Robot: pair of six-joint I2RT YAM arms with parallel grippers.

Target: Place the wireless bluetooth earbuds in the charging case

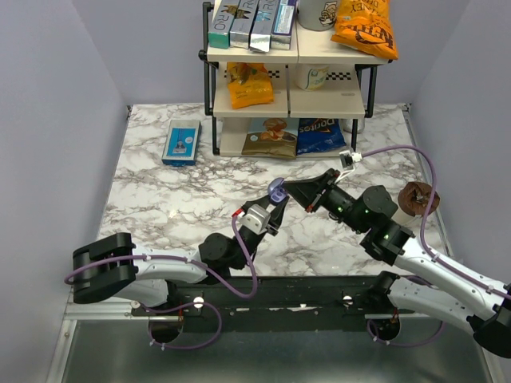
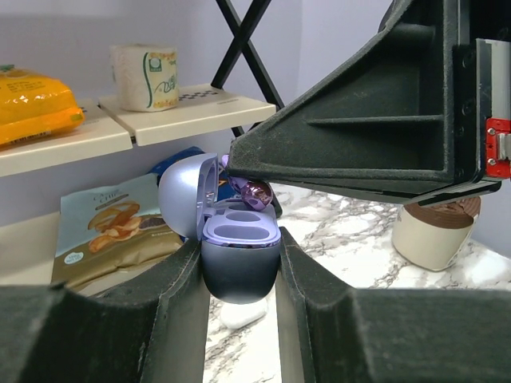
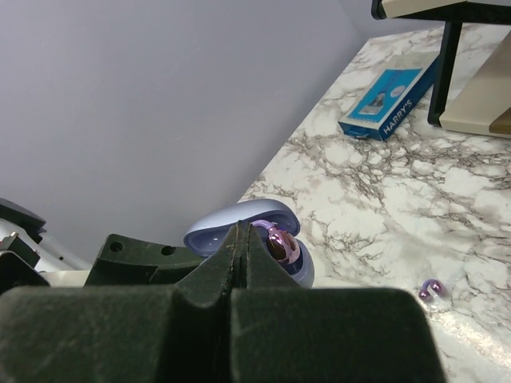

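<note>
The lilac charging case point(image 2: 239, 259) is upright with its lid point(image 2: 188, 195) raised, and my left gripper is shut on it. A purple earbud point(image 2: 255, 194) sits at the tip of my right gripper, its thin band at the closed fingertips. In the left wrist view this earbud is over the rear of the case's open base, tilted; whether it touches the base I cannot tell. The front slot looks empty. A second purple earbud point(image 3: 432, 290) lies on the marble table in the right wrist view.
The shelf point(image 1: 255, 108) with snack bags and boxes stands at the back. A blue box point(image 1: 181, 142) lies at the back left, and a brown-topped container point(image 1: 415, 199) is at the right. Marble tabletop point(image 1: 152, 199) is clear at the left except for the blue box.
</note>
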